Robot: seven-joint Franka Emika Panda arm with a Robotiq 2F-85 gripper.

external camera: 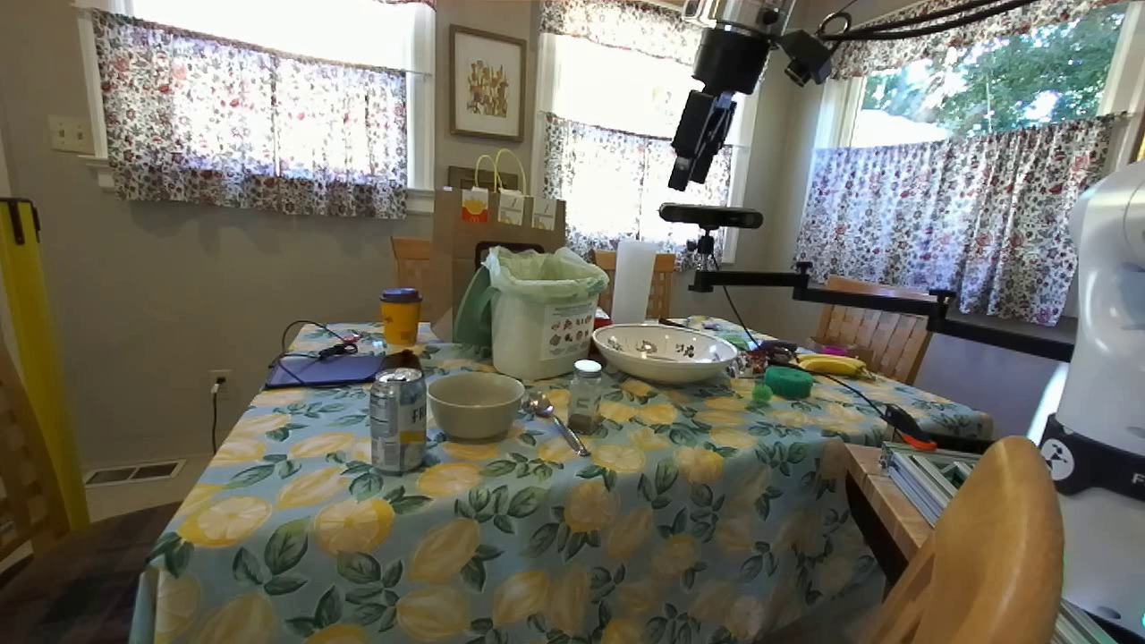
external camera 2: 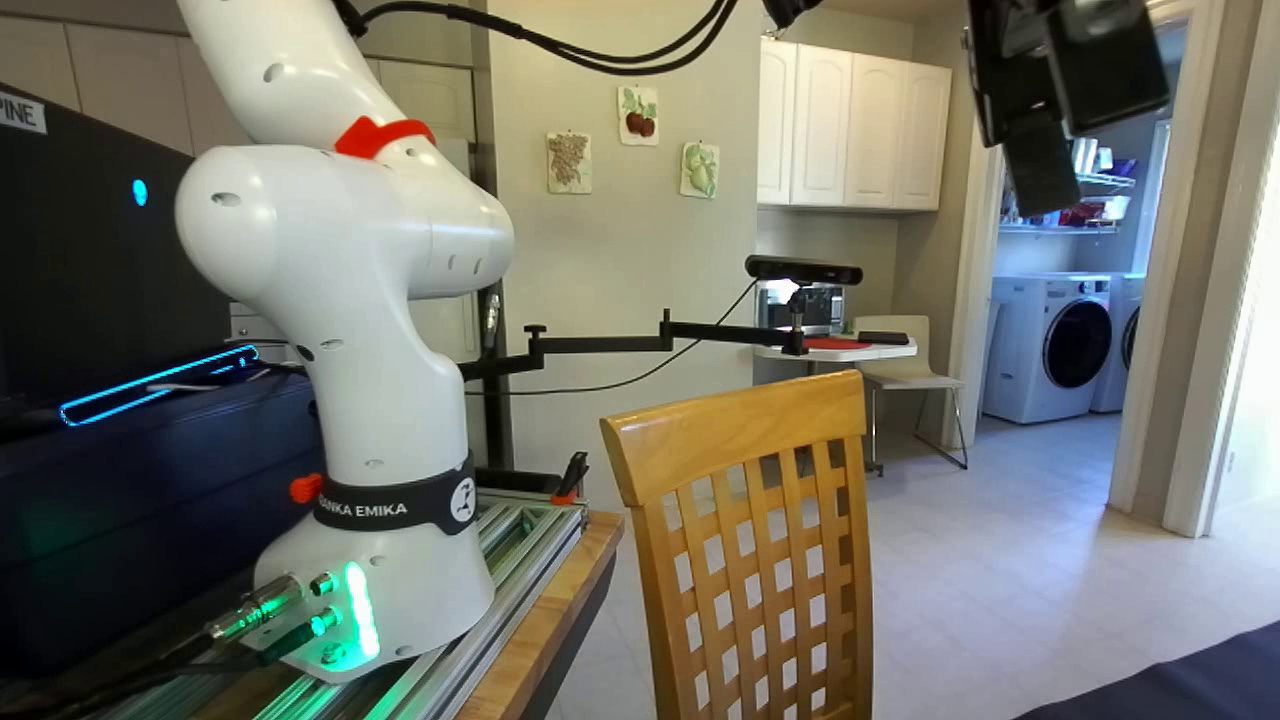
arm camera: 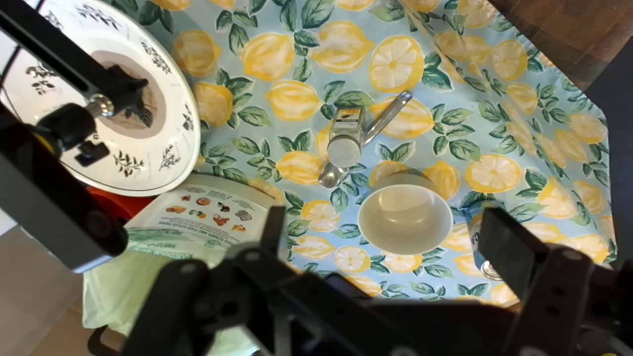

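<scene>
My gripper hangs high above the table, its two dark fingers spread wide apart in the wrist view with nothing held between them. Far below, the grey bowl [arm camera: 405, 218] appears in the gap between the fingers and looks empty. A spoon [arm camera: 388, 117] lies beside a small white-capped glass jar [arm camera: 345, 142], which stands upright. The silver can [external camera: 398, 419] stands left of the bowl in exterior view 1; in the wrist view one finger partly covers it. In exterior view 2 only part of the gripper [external camera 2: 1050, 132] shows at the top right.
A lined white bin [external camera: 545, 327] and a wide patterned bowl [external camera: 667, 354] stand behind the jar. A camera on a black arm [external camera: 880, 295] reaches over the table's right side. Bananas [external camera: 832, 365] and a yellow cup [external camera: 400, 317] lie farther off. The front tablecloth [external camera: 515, 515] is clear.
</scene>
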